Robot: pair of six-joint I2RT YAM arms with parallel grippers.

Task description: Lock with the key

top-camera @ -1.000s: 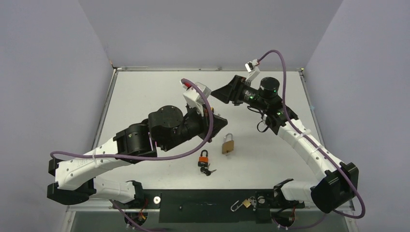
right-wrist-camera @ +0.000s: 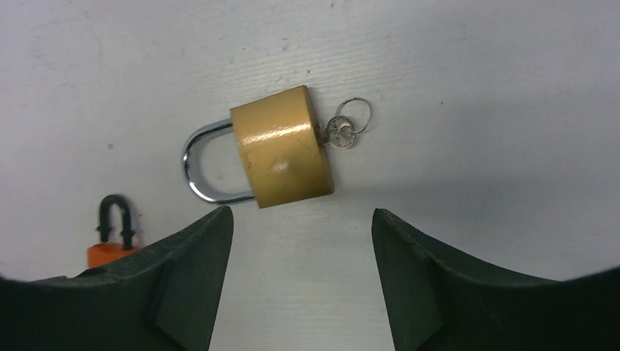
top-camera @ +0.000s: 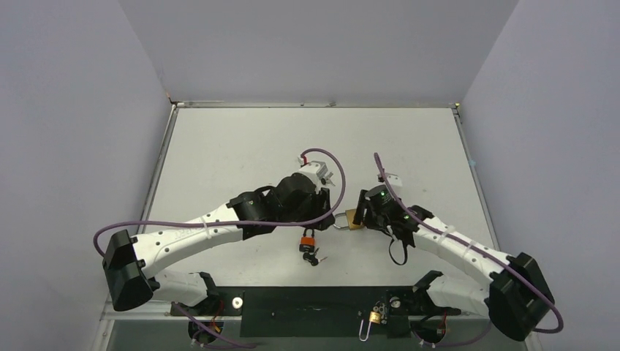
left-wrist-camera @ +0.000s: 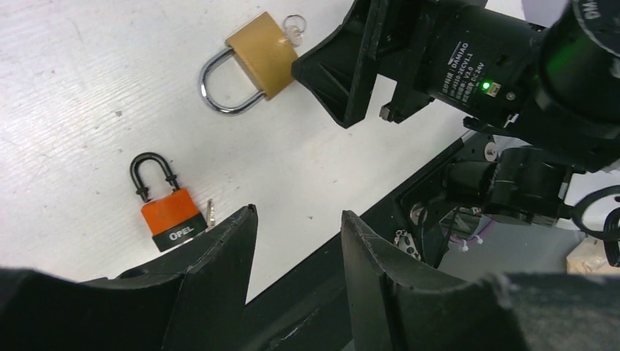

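Note:
A brass padlock (right-wrist-camera: 285, 150) lies on the white table, both shackle legs meeting its body. The small key (right-wrist-camera: 341, 132) sits at the end opposite the shackle, with a wire ring (right-wrist-camera: 358, 113) through its head. How deep it goes cannot be told. In the right wrist view, my right gripper is open with nothing between its fingers, and the padlock shows beyond the fingertips. From above, that gripper covers the padlock's right end. My left gripper is also open and empty, to the padlock's left in the top view.
An orange and black padlock (left-wrist-camera: 174, 216) lies nearer the front, with dark keys (top-camera: 314, 258) beside it. Another brass padlock (top-camera: 375, 317) is on the front ledge with small metal parts. The table's back half (top-camera: 248, 139) is bare.
My right gripper has come down from the back left to the brass padlock. The left arm has shifted and lowered a lot. The brass padlock's shackle pointed backward; now it points left.

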